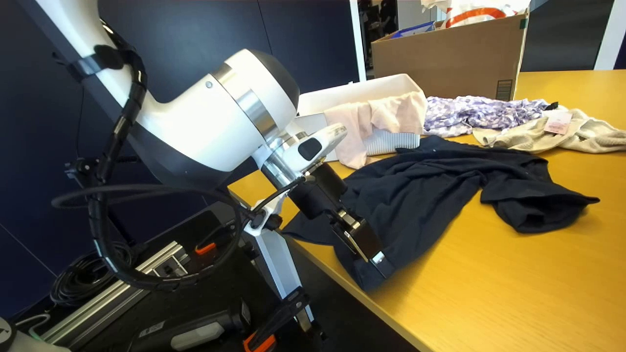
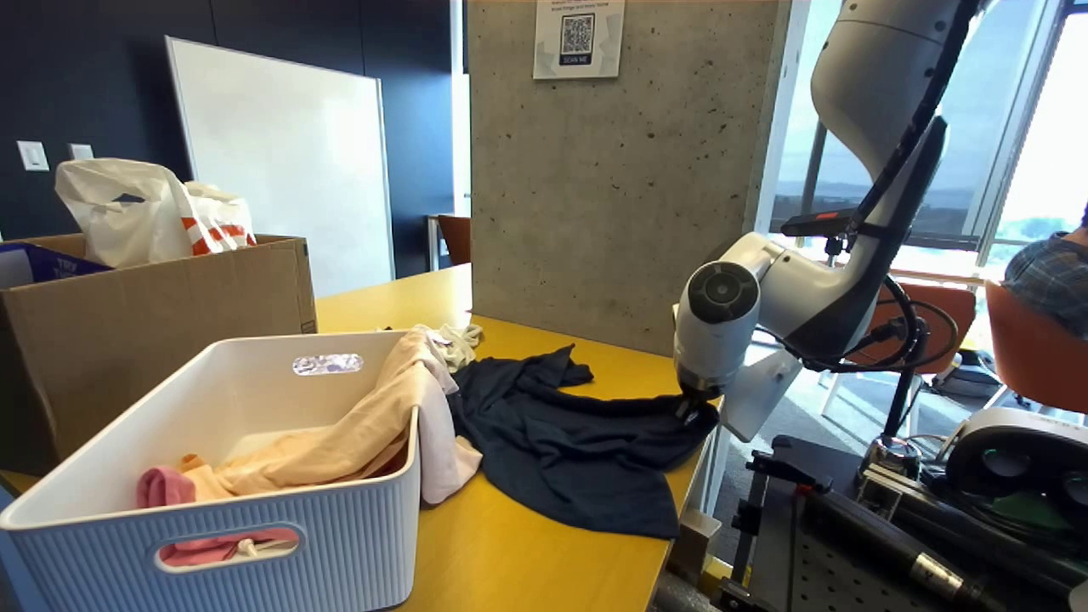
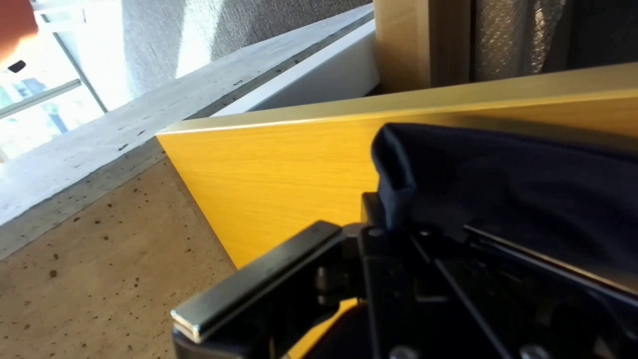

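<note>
A dark navy garment (image 1: 422,187) lies spread and wrinkled on the yellow table, one end close to the table's edge. At that end my gripper (image 1: 378,263) is shut on the cloth, tilted down low over the tabletop. In the wrist view a fold of the garment (image 3: 398,173) rises from between the closed fingers, and the rest runs off to the right. From the opposite side, the gripper (image 2: 689,410) meets the garment (image 2: 581,439) at its far right end. How much fabric is pinched is hidden.
A white ribbed bin (image 2: 235,551) holds pink and peach clothes, one draped over its rim. Behind stands a cardboard box (image 1: 452,58). Purple patterned cloth (image 1: 481,111) and a beige garment (image 1: 569,132) lie beyond. The table's right front is clear.
</note>
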